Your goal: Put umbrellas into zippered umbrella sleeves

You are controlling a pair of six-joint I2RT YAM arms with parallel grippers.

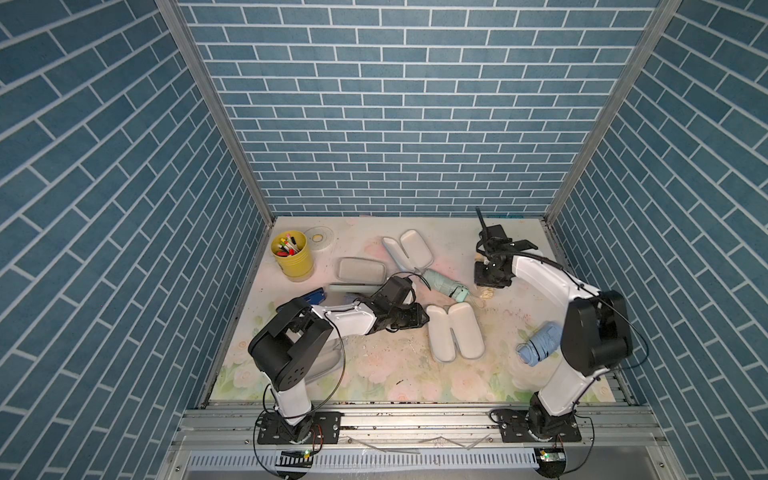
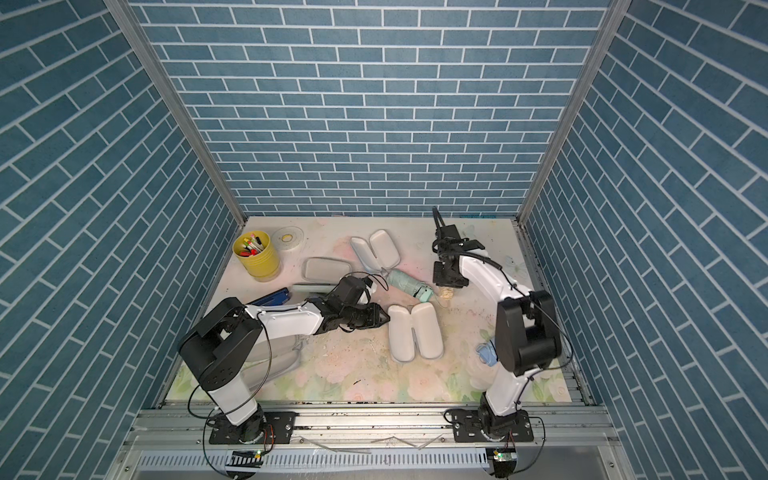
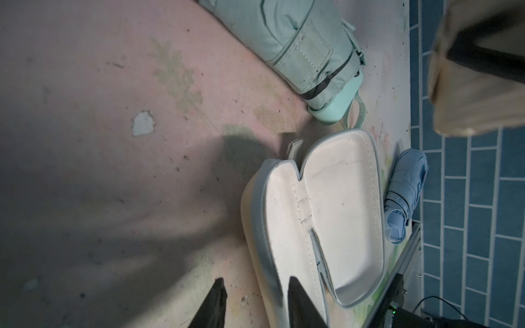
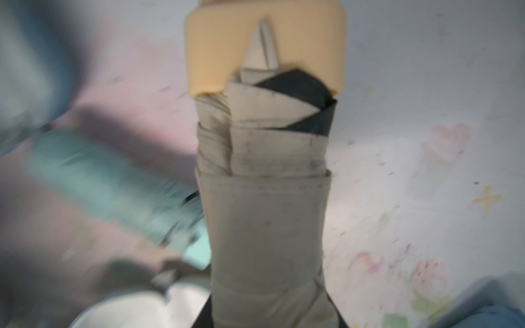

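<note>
Lifted off the table, the beige umbrella [image 4: 268,218] fills the middle of the right wrist view, its pale orange handle at the top. My right gripper is shut on it. An open white sleeve [image 3: 341,213] lies front and centre, its two halves spread apart. Beside that sleeve's near wall my left gripper stands open, nothing between its fingers. A mint umbrella [image 1: 445,285] rests just behind the sleeve. The blue umbrella [image 1: 540,344] lies at the front right. Farther back is another open sleeve [image 1: 409,250].
More sleeves lie on the left, including a pale one [image 1: 361,269] and a dark blue item [image 1: 312,297]. A yellow cup [image 1: 293,257] of pens stands at the back left beside a roll of tape [image 1: 319,237]. Bare table shows at front centre.
</note>
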